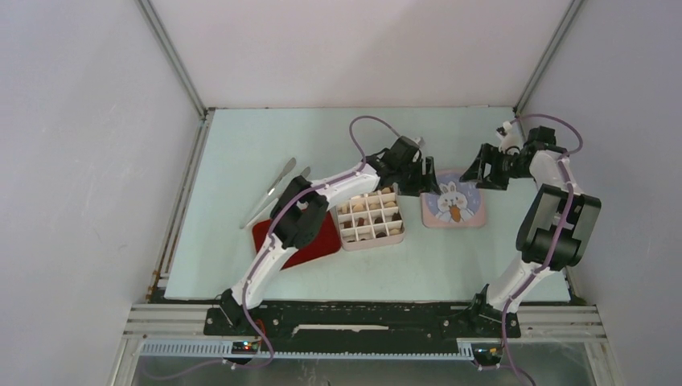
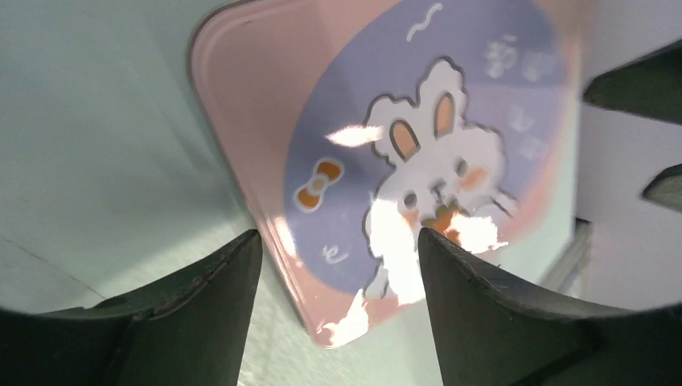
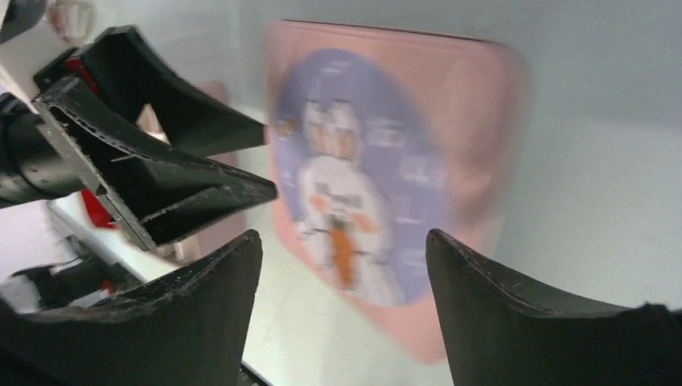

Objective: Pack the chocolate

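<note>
A pink square lid (image 1: 454, 211) printed with a white bunny lies flat right of the pink compartment box (image 1: 370, 241), which holds chocolates. My left gripper (image 1: 422, 178) is over the lid's left edge; in the left wrist view its fingers stand apart at that edge, with no grip visible. My right gripper (image 1: 484, 167) is over the lid's right end, fingers apart; in the right wrist view the lid is blurred between and beyond them, and the left gripper's black fingers (image 3: 225, 193) appear at the upper left.
A red tray (image 1: 318, 245) lies partly under the left arm. Two long silver utensils (image 1: 269, 193) lie at the left of the table (image 1: 225, 145). The table's front middle is clear; walls stand at both sides.
</note>
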